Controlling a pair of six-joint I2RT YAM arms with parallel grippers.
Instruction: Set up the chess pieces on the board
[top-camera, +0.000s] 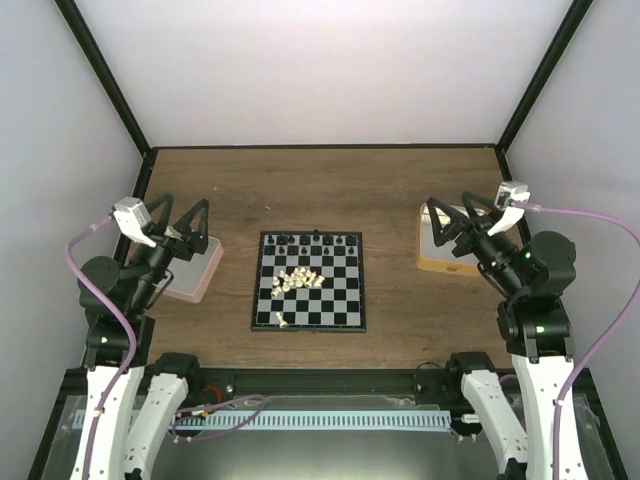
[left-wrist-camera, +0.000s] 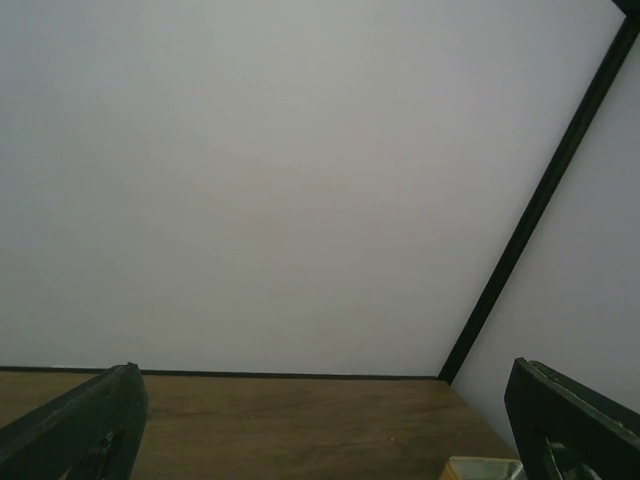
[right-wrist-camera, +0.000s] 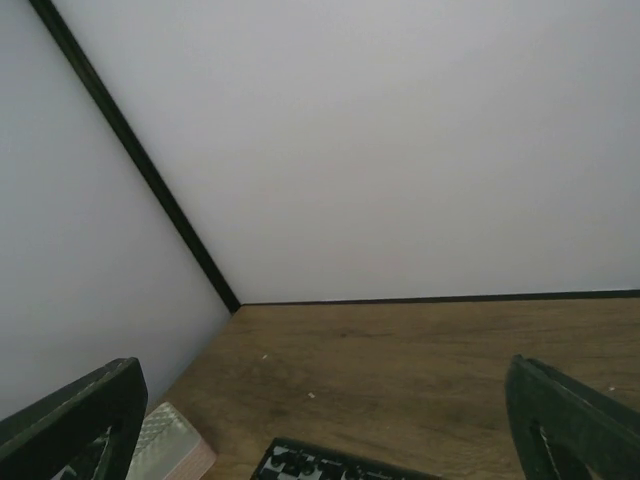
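A chessboard (top-camera: 307, 310) lies at the middle of the table, its top edge also showing in the right wrist view. Black pieces (top-camera: 315, 238) stand along its far rows. Several white pieces (top-camera: 298, 279) are bunched loosely near the centre, and one (top-camera: 281, 320) is nearer the front edge. My left gripper (top-camera: 183, 212) is raised at the left, open and empty, well away from the board. My right gripper (top-camera: 462, 208) is raised at the right, also open with nothing between its fingers.
A pale tray (top-camera: 205, 270) lies under the left arm and an orange-rimmed box (top-camera: 444, 264) under the right. The wooden table (top-camera: 310, 180) is clear behind and around the board, up to the back wall.
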